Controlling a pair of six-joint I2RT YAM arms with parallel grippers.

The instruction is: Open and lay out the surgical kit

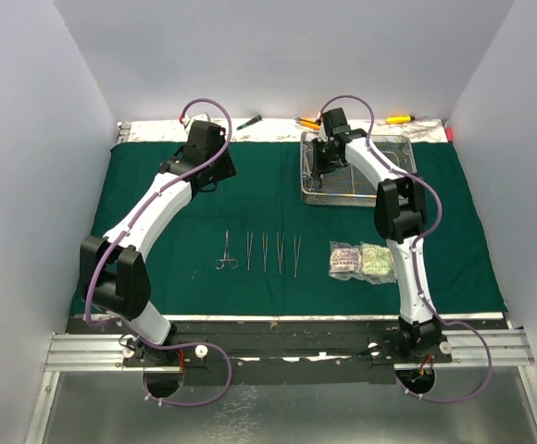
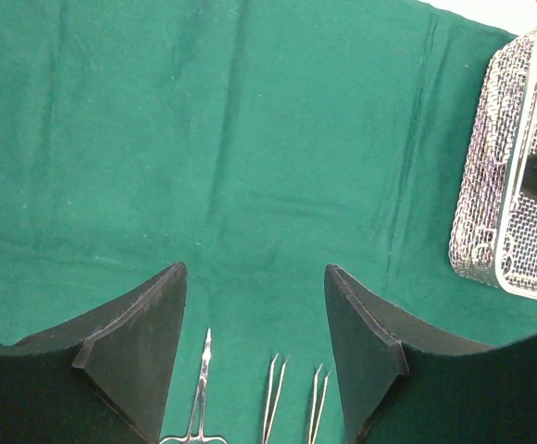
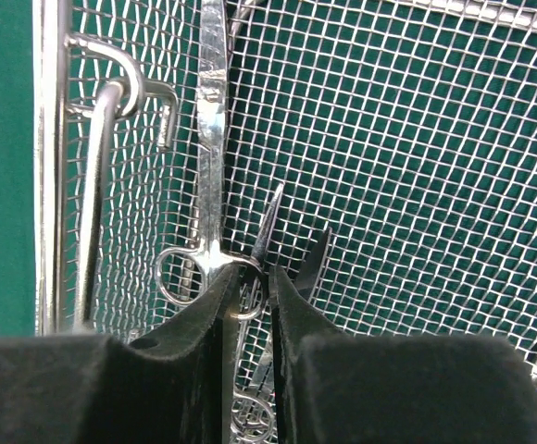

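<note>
The wire instrument tray (image 1: 361,194) sits at the back right of the green cloth. My right gripper is down inside it at the left end, fingers close together over scissor rings (image 3: 178,292); whether metal is between them is unclear. A flat instrument (image 3: 211,139) and pointed blades (image 3: 310,264) lie there. My left gripper stands open and empty above the cloth, left of the tray. Scissors (image 1: 226,254) and several tweezers (image 1: 280,254) lie in a row on the front cloth.
Two packets (image 1: 345,261) lie in front of the tray. Orange-handled tools (image 1: 307,123) lie along the back edge. The cloth's left and centre-back are largely clear.
</note>
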